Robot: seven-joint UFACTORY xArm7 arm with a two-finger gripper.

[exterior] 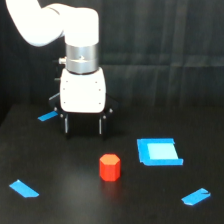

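A white robot arm hangs from the upper left. Its gripper [84, 124] is above the dark table, left of and behind a red hexagonal block [110, 167], with its two dark fingers apart and nothing visible between them. The block stands by itself near the middle of the table. To the right lies a pale square [162, 151] with a blue border.
Short blue tape strips lie at the front left [24, 189], front right [196, 197] and back left [48, 115] of the dark table [70, 200]. The rest of the table is clear, with a dark curtain behind it.
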